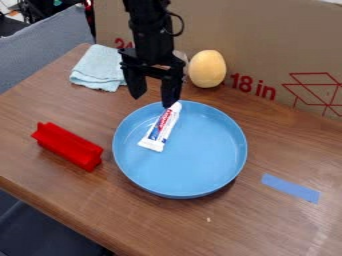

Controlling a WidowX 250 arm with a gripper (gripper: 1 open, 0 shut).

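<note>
My black gripper (pixel 152 90) hangs open at the top centre, its fingers over the back-left edge of a blue plate (pixel 201 160). A white toothpaste tube (pixel 159 128) with a red and blue label lies diagonally on the plate, just below the fingers. Nothing shows between the fingertips.
A red object (pixel 67 146) lies left of the plate, a folded light-blue cloth (pixel 98 68) at the back left. A yellow egg-shaped object (pixel 207 68) stands by the cardboard wall. A blue tape strip (pixel 290 188) is on the right; the wooden table is otherwise largely clear there.
</note>
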